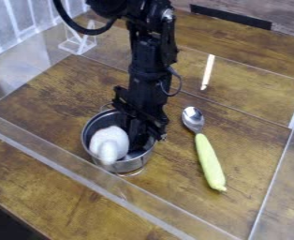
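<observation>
My black gripper [139, 117] is lowered over and into a steel pot [131, 164] with handles, hiding much of its inside. Its fingers are too dark and hidden to tell how they stand. A white object [109, 145] stands tilted in the left part of the pot, beside the gripper.
A silver spoon [194, 119] with a long pale green handle lies right of the pot on the wooden table [50, 187]. A white stick-like piece is farther back. Transparent rails run along the table's edges. The left of the table is clear.
</observation>
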